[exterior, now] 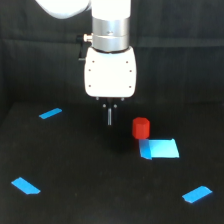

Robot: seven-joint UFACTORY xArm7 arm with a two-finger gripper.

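Observation:
A small red block point(141, 128), roughly cylindrical, rests on the black table in the camera view. It stands right of centre, at the back left edge of a light blue sheet point(162, 149). My gripper point(109, 116) hangs from the white arm, to the left of the red block and apart from it. Its dark fingers are small against the black background, with narrow pale tips close together. Whether a slight gap lies between them cannot be made out. Nothing shows held there.
Blue tape strips mark the table: one at the back left point(50, 113), one at the front left point(25, 186) and one at the front right point(197, 194). A dark curtain point(180, 60) hangs behind. The table's middle and front are clear.

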